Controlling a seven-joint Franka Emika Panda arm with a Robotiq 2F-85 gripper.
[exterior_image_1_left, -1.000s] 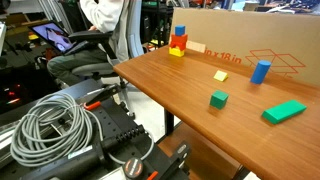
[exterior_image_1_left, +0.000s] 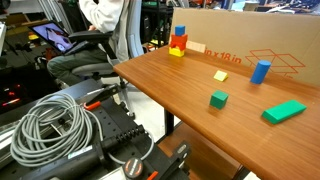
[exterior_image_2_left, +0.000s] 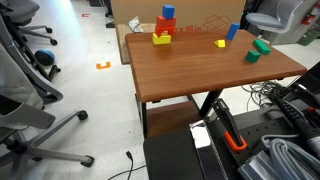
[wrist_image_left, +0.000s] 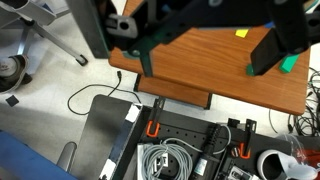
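In the wrist view my gripper stands open, its two dark fingers wide apart with nothing between them, high above the front of the wooden table (exterior_image_1_left: 190, 88). At the table's far end a stack (exterior_image_1_left: 178, 43) has yellow at the bottom, red in the middle and blue on top. Loose on the tabletop are a flat yellow block (exterior_image_1_left: 221, 75), an upright blue cylinder (exterior_image_1_left: 261, 72), a green cube (exterior_image_1_left: 219, 99) and a long green block (exterior_image_1_left: 284, 112). The dark fingers partly cover the tabletop in the wrist view.
Beside the table stands a black cart (exterior_image_2_left: 195, 150) carrying coiled grey cable (exterior_image_1_left: 52, 130) and orange-handled clamps (exterior_image_2_left: 233, 132). A cardboard panel (exterior_image_1_left: 240, 38) borders the table's back edge. Office chairs (exterior_image_2_left: 40, 110) stand on the floor. Bare tabletop lies between the stack and the loose blocks.
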